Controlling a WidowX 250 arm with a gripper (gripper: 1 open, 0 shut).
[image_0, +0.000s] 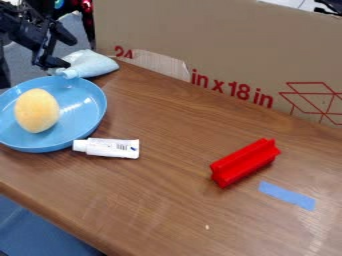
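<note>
My gripper (56, 62) is at the upper left, beside a folded pale blue cloth (88, 64); its fingers are small and partly unclear against the cloth. Below it a blue plate (83, 105) holds a pale yellow oval object (38, 110). A white tube (106, 147) lies on the wooden table (174, 205) against or just beside the plate's lower right. A red block-like object (245, 162) lies on the right part of the table.
A cardboard box wall (227, 50) runs along the back. A strip of blue tape (286, 196) is stuck near the right. The middle and front of the table are clear.
</note>
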